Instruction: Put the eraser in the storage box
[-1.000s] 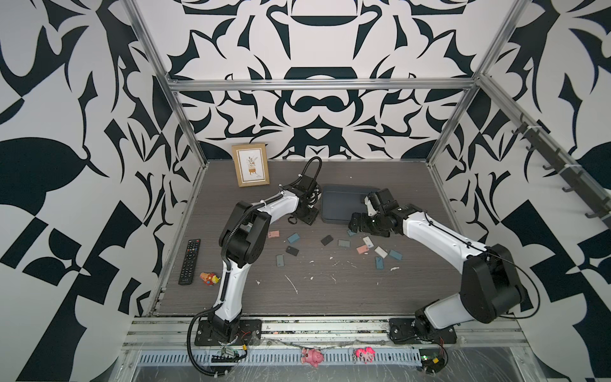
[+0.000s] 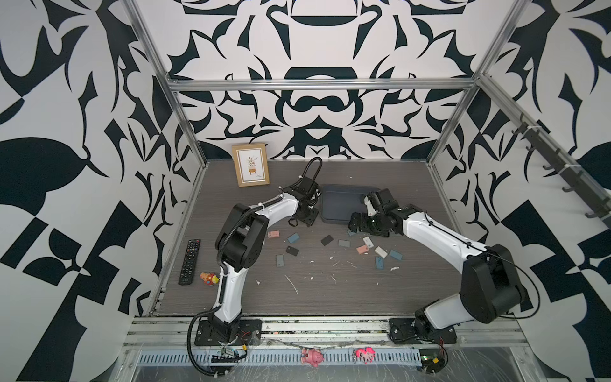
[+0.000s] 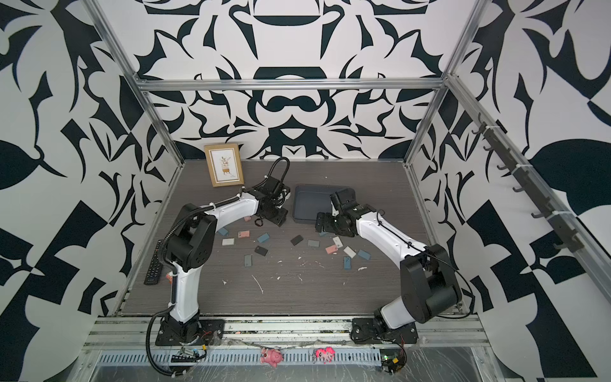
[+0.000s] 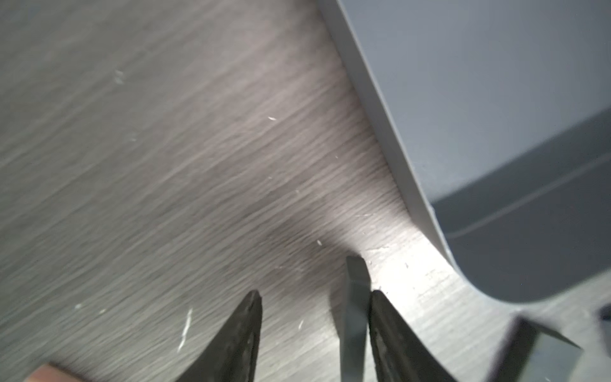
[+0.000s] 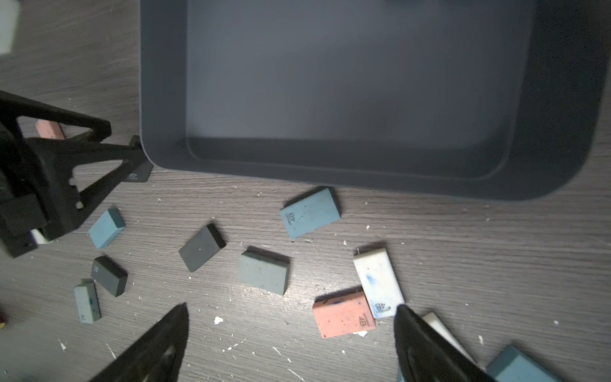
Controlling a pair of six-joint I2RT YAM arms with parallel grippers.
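Observation:
A narrow dark grey eraser [image 4: 355, 318] lies by the storage box's near left corner, between the fingers of my left gripper, which are parted. It sits right against the right-hand finger [image 4: 388, 331], clear of the other. In the right wrist view, part of this dark eraser [image 5: 138, 168] shows at the left gripper's tips. The dark grey storage box [image 5: 331, 168] is empty where I can see into it. My right gripper is open above the loose erasers, holding nothing.
Several erasers lie scattered in front of the box, among them a blue one [image 5: 310, 213], a grey one [image 5: 264, 272] and a pink one [image 5: 344, 315]. A picture frame [image 2: 251, 165] stands at the back left, a remote [image 2: 189, 261] at the left. The front table is mostly clear.
The right arm and the visible loose erasers stay put.

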